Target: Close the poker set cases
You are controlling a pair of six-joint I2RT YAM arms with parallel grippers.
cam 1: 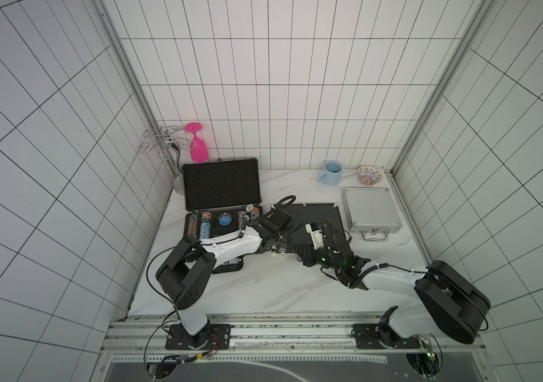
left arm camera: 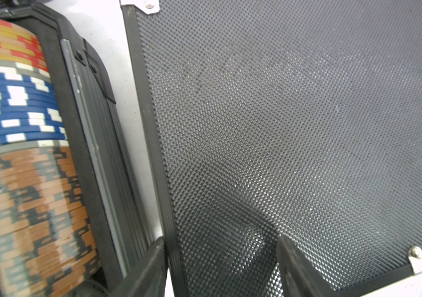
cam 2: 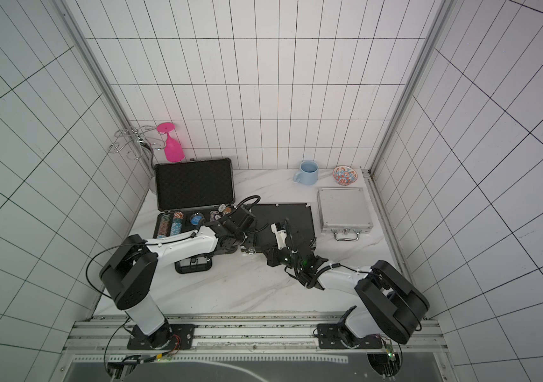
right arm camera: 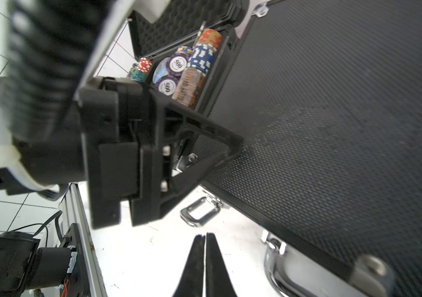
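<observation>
The middle black poker case lies with its lid down, its textured top filling most of the left wrist view. Over its left front part, my left gripper has its fingers spread, with nothing held between them. One left finger appears close above the lid in the right wrist view; contact cannot be told. My right gripper is shut and empty, just in front of that case, between a metal latch loop and the handle. To the left, another black case stands open, lid raised, chips inside.
A shut silver case lies on the right. Behind are a blue mug and a patterned bowl. A pink glass hangs on a wire rack at back left. The front of the counter is clear.
</observation>
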